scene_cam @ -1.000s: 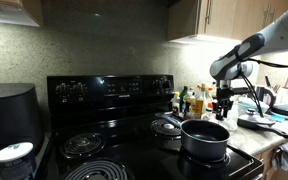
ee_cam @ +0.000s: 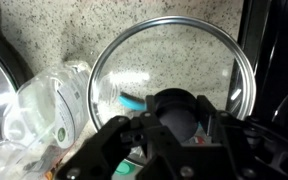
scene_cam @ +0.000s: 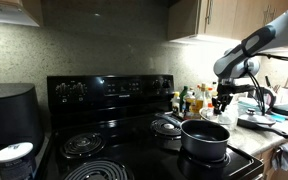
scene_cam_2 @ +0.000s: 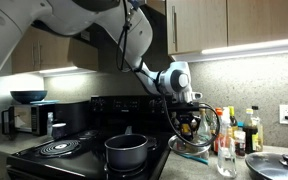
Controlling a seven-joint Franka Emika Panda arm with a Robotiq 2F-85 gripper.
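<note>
A round clear glass lid with a metal rim (ee_cam: pixel 106 57) fills the middle of the wrist view. Its black knob (ee_cam: pixel 177 108) sits between the fingers of my gripper, which is shut on it. In exterior view 2 my gripper (scene_cam_2: pixel 187 112) is over the counter right of the stove, and the lid's rim (scene_cam_2: pixel 216 130) looks tilted there. Exterior view 1 has my gripper (scene_cam: pixel 224 96) at the right, behind the pot. The open black pot (scene_cam: pixel 204 139) stands on the stove's right front.
Several bottles (scene_cam_2: pixel 251 130) line the counter by the wall. A clear container (ee_cam: pixel 67 105) lies close to the lid's left side. A covered pan (scene_cam_2: pixel 276 163) sits farther right. The stove's left burners (scene_cam: pixel 83 145) are bare.
My gripper has risen a little, and the arm's links have shifted slightly with it. The pot and the bottles have stayed in place.
</note>
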